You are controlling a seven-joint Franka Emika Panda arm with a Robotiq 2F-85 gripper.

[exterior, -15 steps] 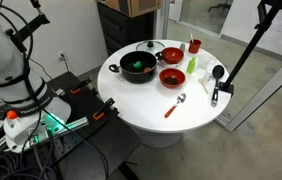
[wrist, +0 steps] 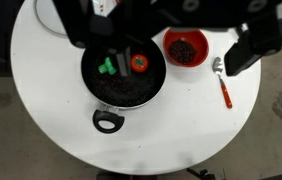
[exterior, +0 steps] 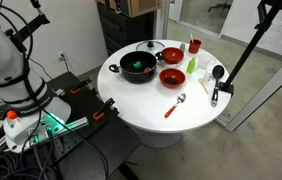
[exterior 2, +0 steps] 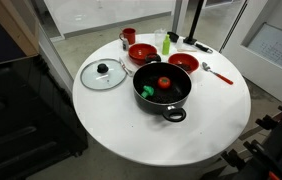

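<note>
My gripper shows dark along the top of the wrist view, its fingers spread wide apart. It is open, high over the white round table [wrist: 171,140], with nothing held between its fingers. Below it is the black pot [wrist: 131,88], holding a red tomato-like piece [wrist: 139,63] and a green piece [wrist: 107,66]. Beside the pot, a red bowl [wrist: 186,46] contains small dark bits. A spoon with a red handle [wrist: 225,93] lies to the right of that bowl.
A glass lid [exterior 2: 103,77] lies near the pot. Towards the back are another red bowl [exterior 2: 162,40], a red mug [exterior 2: 128,36], a green bottle [exterior 2: 166,46] and a black ladle [exterior: 217,75]. The table's near side [exterior 2: 151,140] is bare.
</note>
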